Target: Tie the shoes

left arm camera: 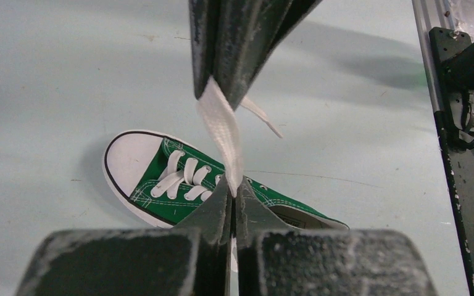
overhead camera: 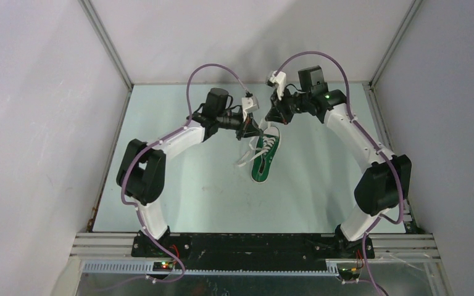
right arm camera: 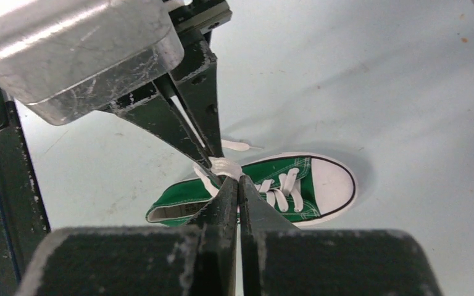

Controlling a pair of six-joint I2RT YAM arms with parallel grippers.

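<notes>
A green sneaker (overhead camera: 263, 166) with white toe (right arm camera: 332, 188) lies on the pale table, laces loose on its left side in the top view. Above it both grippers hold a white lace (left arm camera: 219, 123) between them. My left gripper (overhead camera: 258, 132) is shut on the lace, seen at its fingertips in the left wrist view. My right gripper (overhead camera: 271, 118) is shut on it too, a little higher and to the right; the lace (right arm camera: 225, 166) runs to its tips in the right wrist view. A free lace end hangs nearby.
The table (overhead camera: 197, 191) is bare around the shoe. Walls stand at the back and sides, and a dark rail (overhead camera: 253, 246) runs along the front edge.
</notes>
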